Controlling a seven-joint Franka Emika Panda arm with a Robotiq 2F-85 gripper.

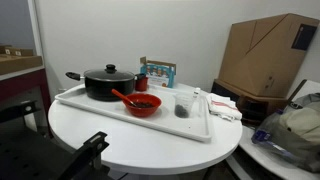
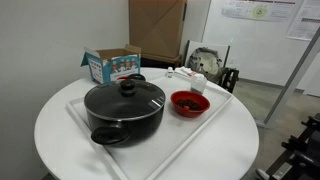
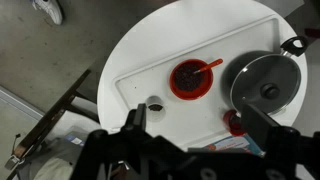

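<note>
In the wrist view, my gripper stands open above the round white table, its dark fingers wide apart with nothing held between them. A black lidded pot (image 1: 107, 82) is on the white tray (image 3: 124, 87). Beside it lies a red bowl (image 3: 190, 78) with dark contents and a red spoon (image 1: 122, 97) leaning on its rim. A clear cup (image 1: 183, 105) with something dark inside stands on the tray beyond the bowl. Behind the bowl is a small red container (image 3: 233, 122). At the left of exterior view 1, the gripper is partly cut off, apart from all these objects.
An open picture-printed box (image 2: 112, 62) stands at the back of the table, near the pot. A white cloth (image 1: 224, 107) lies at the table's edge. Large cardboard boxes (image 1: 266, 55) stand behind. Bare tray surface lies around the bowl and cup.
</note>
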